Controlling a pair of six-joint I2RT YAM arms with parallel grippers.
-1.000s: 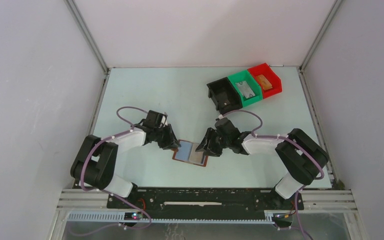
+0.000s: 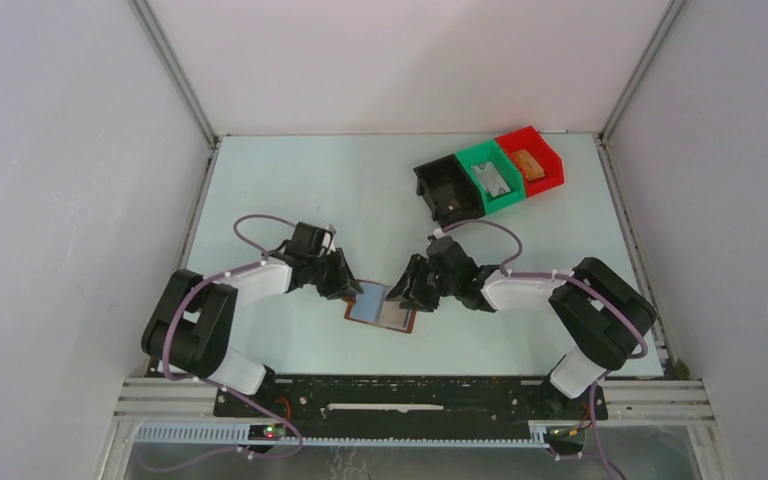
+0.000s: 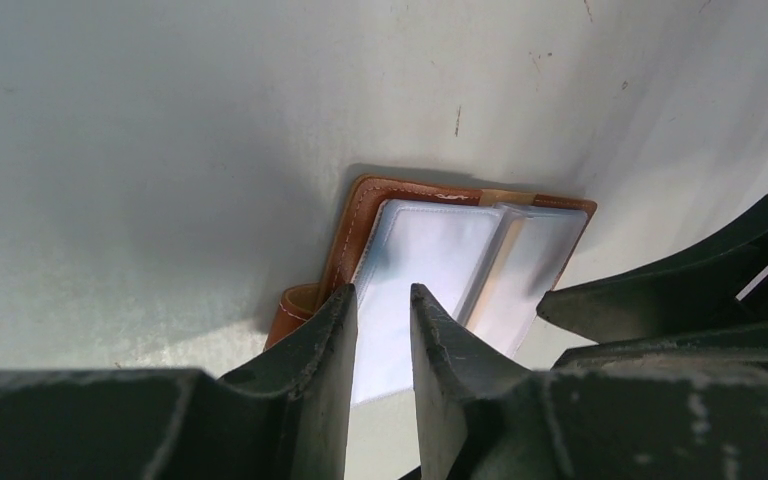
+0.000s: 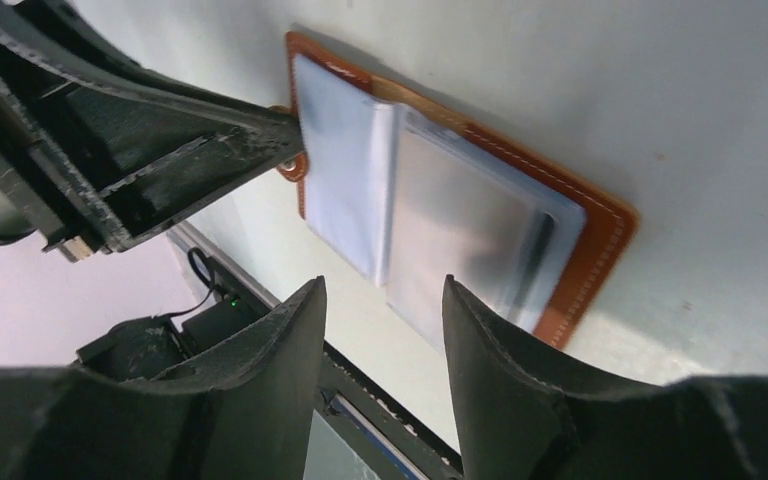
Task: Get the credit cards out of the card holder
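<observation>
The brown card holder (image 2: 358, 320) lies unfolded on the table, with pale cards or sleeves on both halves. On its left half, a white-blue panel (image 3: 420, 265) shows in the left wrist view. A clear sleeve (image 4: 455, 215) covers the right half, with a pale blue card (image 4: 566, 220) edge showing beside it. My left gripper is at the holder's left edge, its fingers partly apart, near a curled brown strap (image 3: 300, 298). Over the right half, my right gripper stands open with nothing between its fingers.
Black (image 2: 423, 182), green (image 2: 475, 155) and red (image 2: 554, 160) bins stand joined at the back right. A silvery item lies in the green one and an orange-brown item in the red one. The two grippers are close together; the table's back left is bare.
My right gripper has shifted slightly left over the holder. The left gripper is almost where it was, and the holder has not visibly moved.
</observation>
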